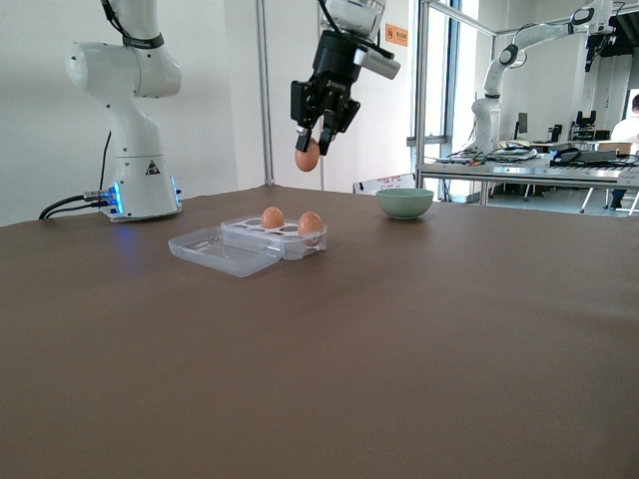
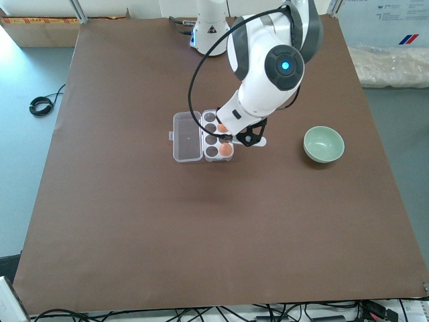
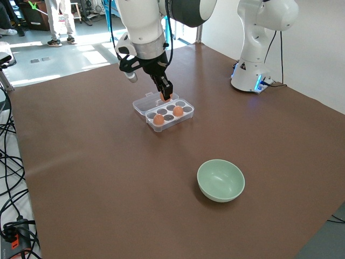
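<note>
My gripper (image 1: pixel 316 140) is shut on a brown egg (image 1: pixel 307 158), held in the air above and behind an open clear plastic egg carton (image 3: pixel 170 122), as the top view shows. Two other eggs sit in the carton's cups, one egg (image 1: pixel 272 219) and another egg (image 1: pixel 311 224); the remaining cups look empty. In the left view the gripper (image 2: pixel 251 134) covers part of the held egg and carton. A pale green bowl (image 2: pixel 324 143) stands to the right of the carton in that view, empty.
The white robot base (image 1: pixel 142 190) stands at the back of the brown table (image 2: pixel 214 228). Cables run along the near edge in the left view. The table's front half is clear.
</note>
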